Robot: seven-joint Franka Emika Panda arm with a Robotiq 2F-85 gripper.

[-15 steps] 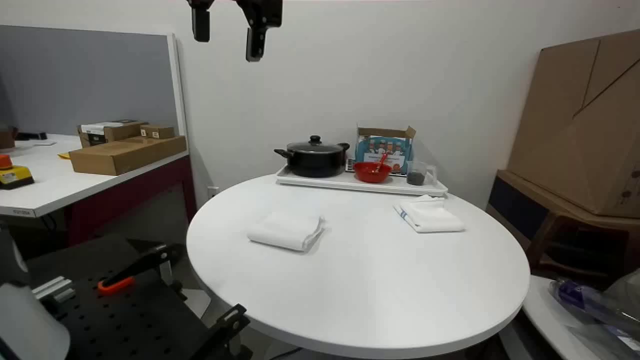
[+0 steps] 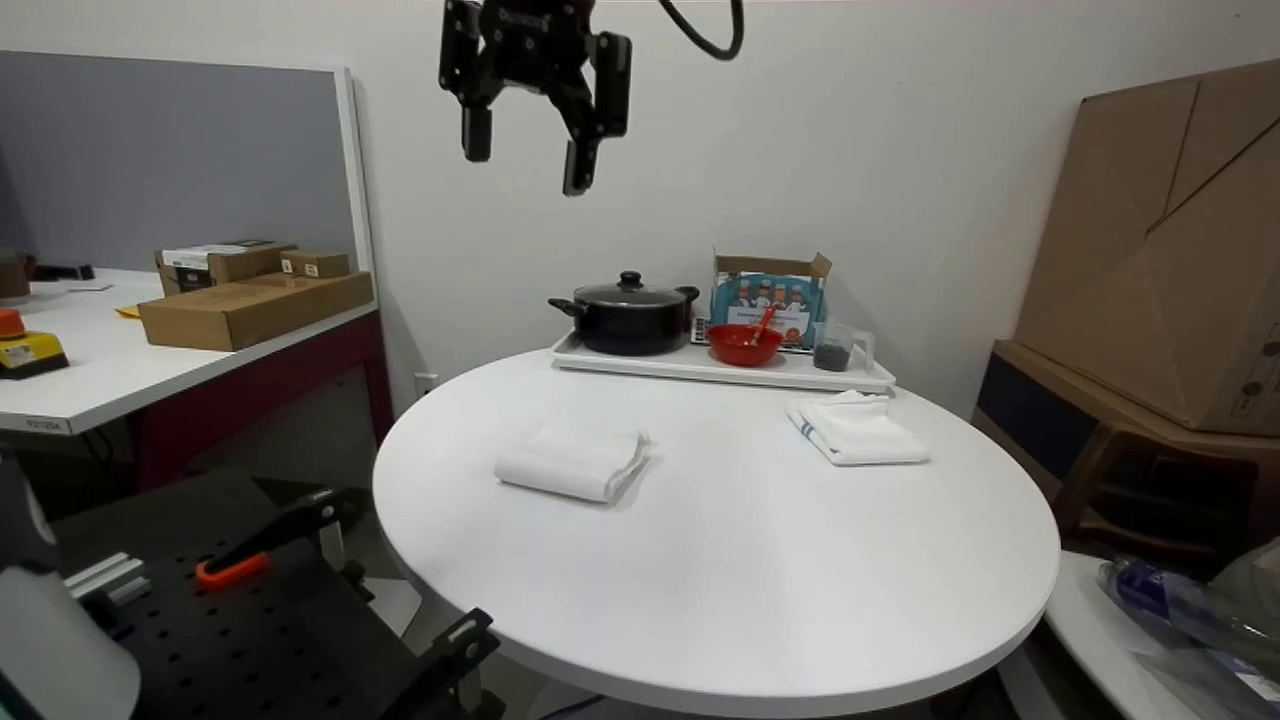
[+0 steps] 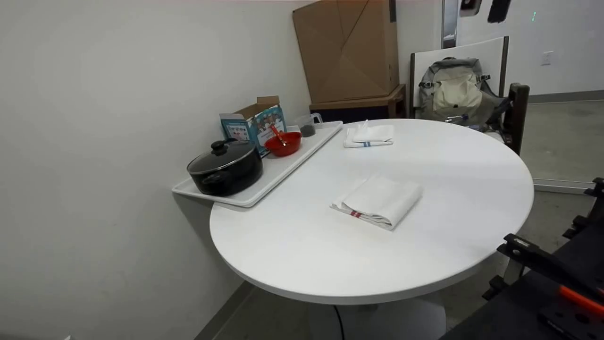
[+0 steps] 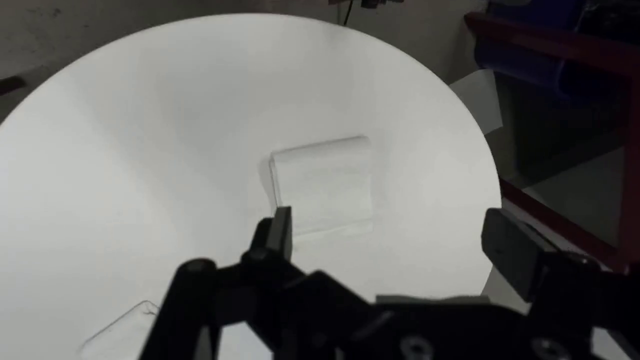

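High above the round white table (image 2: 744, 564) hangs my gripper (image 2: 528, 175), open, with only air between its fingers. A folded white towel (image 2: 573, 463) lies flat on the table's left half; exterior view 2 shows a red stripe on this towel (image 3: 377, 202). Farther right rests a second folded white towel (image 2: 858, 432) with blue stripes. In the wrist view the gripper spans wide, and the nearer towel (image 4: 324, 186) shows below and beyond the left finger. At the lower left, part of another cloth (image 4: 120, 333) is visible, partly covered by the gripper.
Along the wall a white tray (image 2: 720, 368) bears a black lidded pot (image 2: 632, 318), a red bowl (image 2: 744, 346), a blue box (image 2: 768, 294) and a clear cup (image 2: 836, 347). The front and middle of the table are bare. Cardboard boxes (image 2: 258, 308) sit on a side desk.
The gripper has come lower and shifted right in exterior view 1, still open. Both towels and the things on the tray are where they were.
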